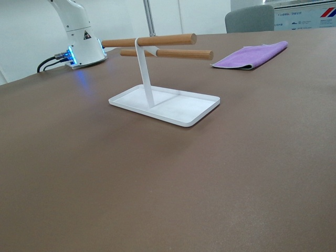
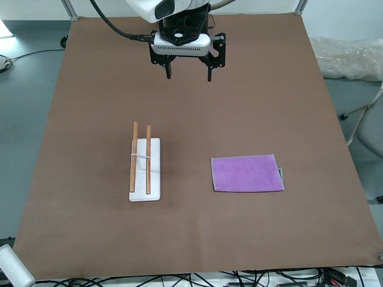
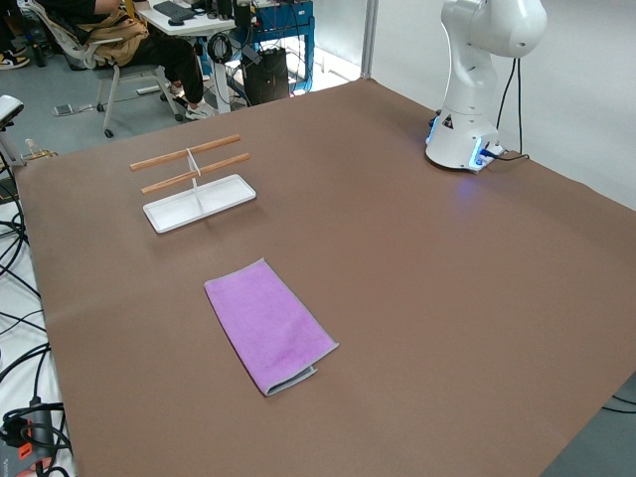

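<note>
My gripper (image 2: 188, 64) hangs at the far edge of the table in the left view, its two black fingers apart with nothing between them, well away from both objects. A white rack with two wooden bars stands on the table, its tray (image 2: 153, 185) (image 1: 178, 107) (image 3: 211, 200) flat and its bars empty. A purple cloth (image 2: 245, 173) (image 1: 249, 55) (image 3: 268, 323) with a grey edge lies folded flat beside the rack, to its right in the left view, apart from it.
The brown table (image 2: 197, 233) (image 3: 447, 328) is otherwise clear. The white arm base (image 3: 457, 139) stands at one edge. Cables lie beyond the table's edges, and a chair is outside it.
</note>
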